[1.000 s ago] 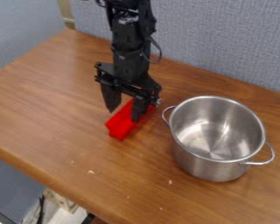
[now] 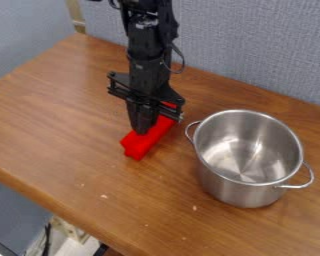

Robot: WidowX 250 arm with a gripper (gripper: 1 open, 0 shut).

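Observation:
A red block (image 2: 139,145) lies on the wooden table at the centre, tilted diagonally. My black gripper (image 2: 145,118) is down over the upper part of the block, its fingers shut on it as far as shows; the arm hides part of the block. A steel pot (image 2: 250,160) with two handles stands just to the right of the block.
The wooden table (image 2: 56,130) is clear on the left and in front. A grey wall (image 2: 243,40) stands behind. Cables and a frame show past the table's lower left edge.
The gripper's fingers have drawn inward over the red block since about a second ago. The block and pot are in about the same places.

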